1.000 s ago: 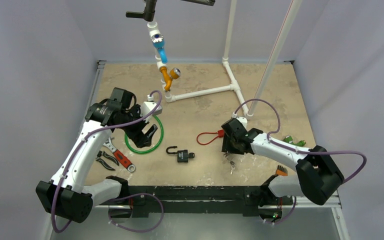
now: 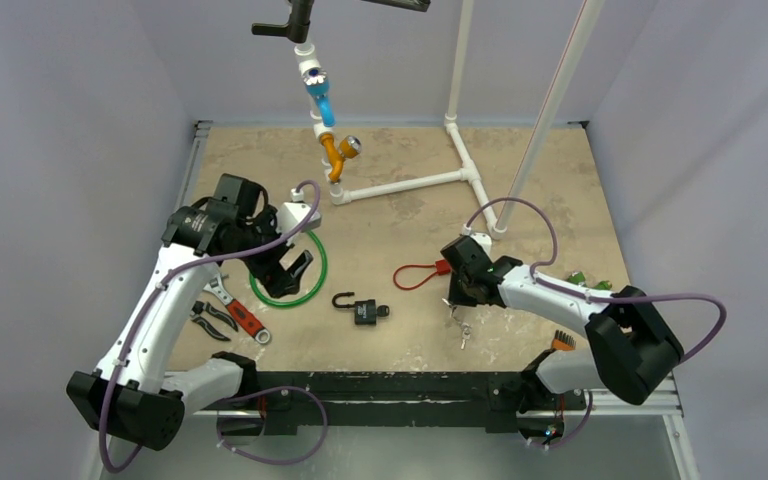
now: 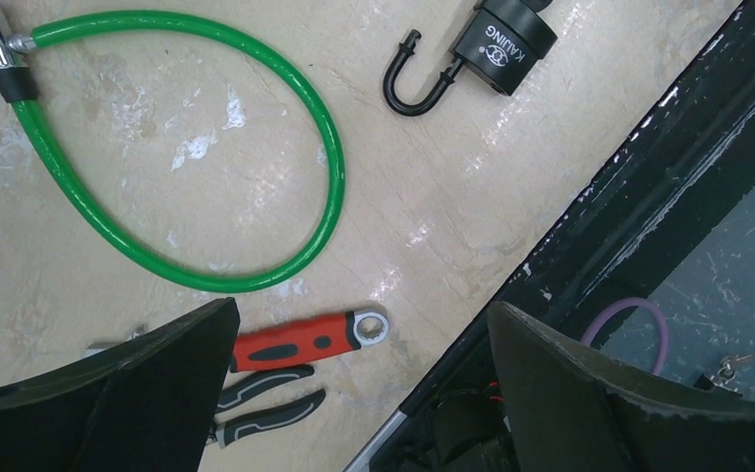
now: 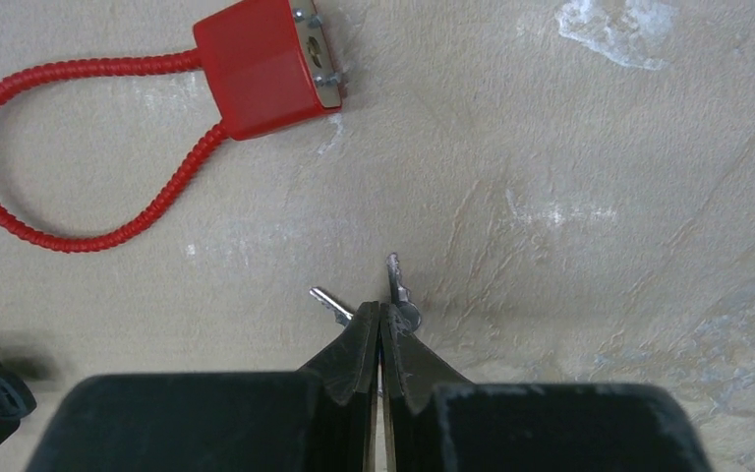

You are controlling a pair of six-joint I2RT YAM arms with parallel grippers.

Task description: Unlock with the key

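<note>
Several small silver keys (image 2: pixel 464 330) lie on the board at the right. Two key blades poke out just beyond the tips of my right gripper. That gripper is shut, its fingertips meeting with nothing visible between them; they hide part of the keys. Left of it lies the red cable lock (image 4: pixel 261 69), its keyhole side facing right. The black padlock (image 2: pixel 365 312) lies mid-board with its hooked shackle (image 3: pixel 417 98) swung out. My left gripper hangs open and empty over the left side.
Below the left gripper are a green cable lock (image 3: pixel 329 206), a red-handled wrench (image 3: pixel 300 339) and grey-handled pliers (image 3: pixel 270 413). White pipes (image 2: pixel 405 187) with valves stand at the back. An orange brush (image 2: pixel 563 340) and green items (image 2: pixel 590 282) lie far right. Bare board surrounds the padlock.
In the top view the right gripper has shifted slightly, and its fingers look closer together. That gripper has just closed and missed the key, which still lies on the board. A silver key end beside its fingertips now sits a little farther up-left. The left arm has barely moved.
</note>
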